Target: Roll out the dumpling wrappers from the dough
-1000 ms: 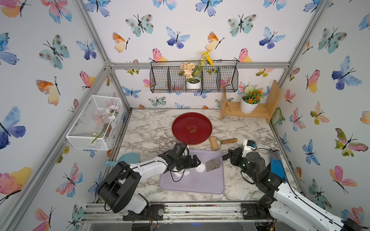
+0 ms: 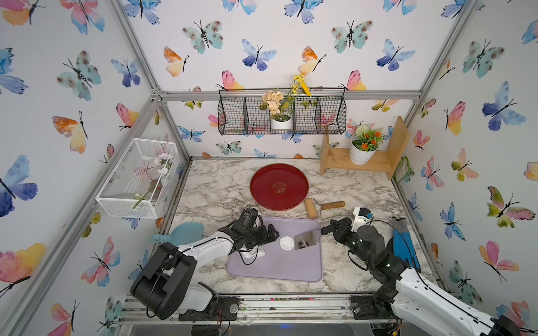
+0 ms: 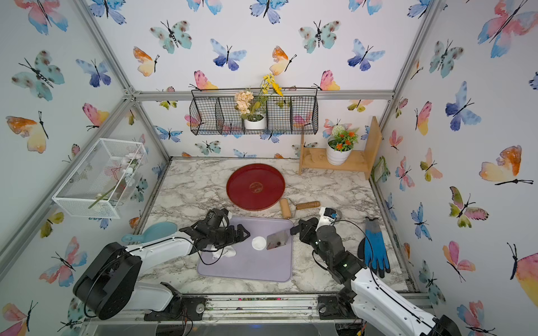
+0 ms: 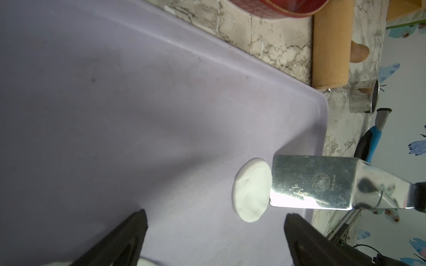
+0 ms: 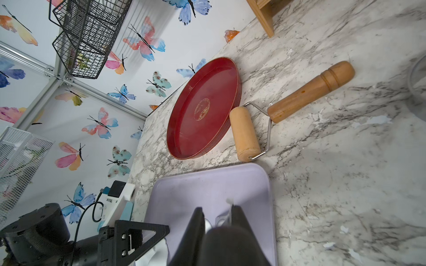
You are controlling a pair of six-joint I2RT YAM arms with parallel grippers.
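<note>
A flat round white dough piece (image 4: 252, 190) lies on the purple tray (image 2: 269, 271). Beside its right edge is the metal blade of a scraper (image 4: 310, 181), touching or nearly so. My right gripper (image 2: 327, 229) is shut on the scraper's dark handle at the tray's right side. My left gripper hangs over the tray left of the disc, open, nothing between its fingers. More white dough (image 2: 253, 253) sits partly hidden under the left arm. A wooden roller (image 5: 244, 133) rests on the counter behind the tray.
Behind the tray stands a round red dish (image 2: 279, 187). A steel cup (image 4: 361, 96) and a blue glove (image 3: 376, 246) are to the right, a light blue item (image 2: 187, 232) to the left. The marble counter at back left is clear.
My left gripper has drawn leftward, away from the disc. The tray, with the dough disc on it, has slid slightly left, and the scraper has moved left with my right gripper.
</note>
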